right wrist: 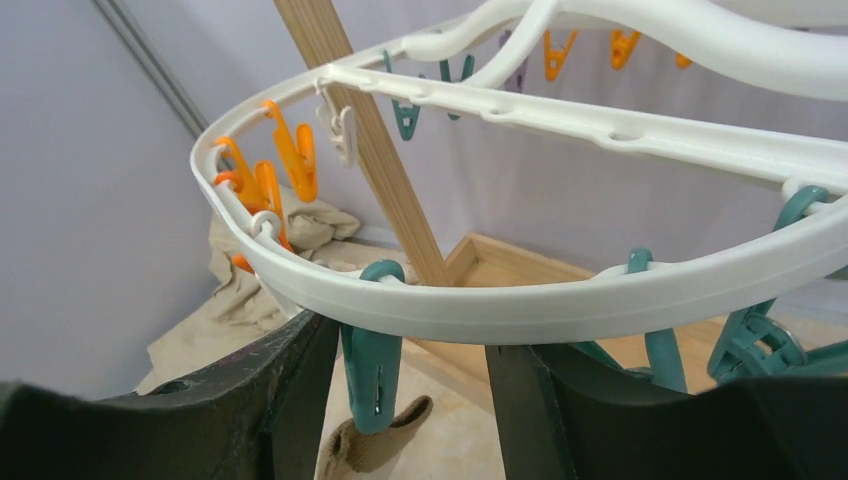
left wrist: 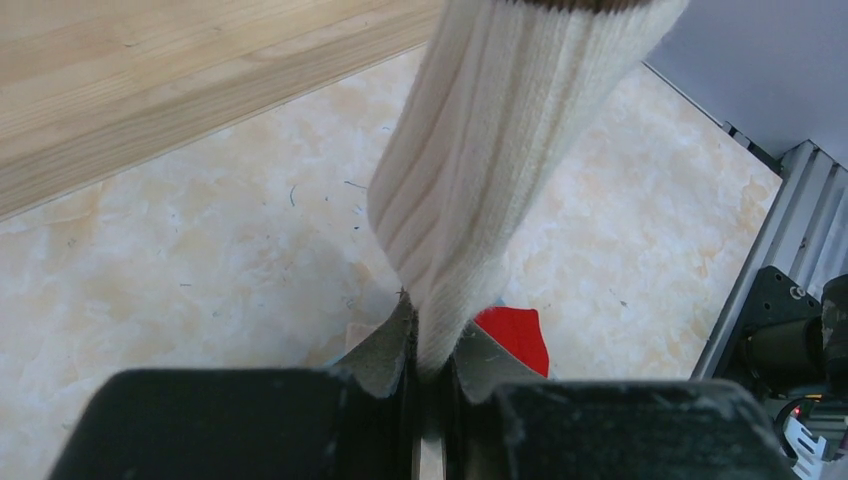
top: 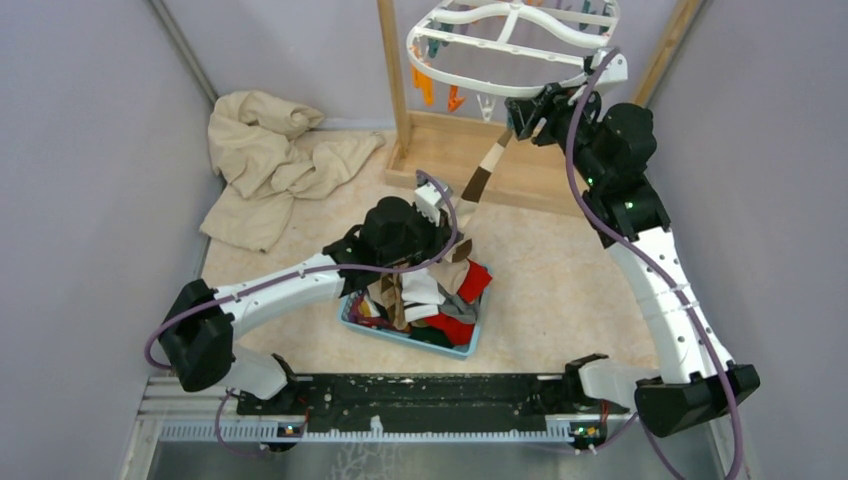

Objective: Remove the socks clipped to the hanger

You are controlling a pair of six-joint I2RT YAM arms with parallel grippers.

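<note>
The white hanger (top: 515,50) hangs at the top of the top view. A beige and brown striped sock (top: 478,183) stretches diagonally from just below its front rim down to my left gripper (top: 447,235). In the left wrist view, the pale ribbed end of this sock (left wrist: 460,230) is pinched tightly between the left fingers. My right gripper is at the hanger's rim, its fingers apart on either side of a teal clip (right wrist: 372,375). Beneath that clip shows the brown upper edge of the sock (right wrist: 385,440); whether the clip grips it, I cannot tell.
A blue basket (top: 400,338) full of socks stands below the left gripper. Orange clips (right wrist: 295,150) and further teal clips (right wrist: 665,350) hang around the hanger. Beige cloth (top: 270,170) lies at the left; a wooden base (top: 530,165) sits beneath the hanger. The right floor is clear.
</note>
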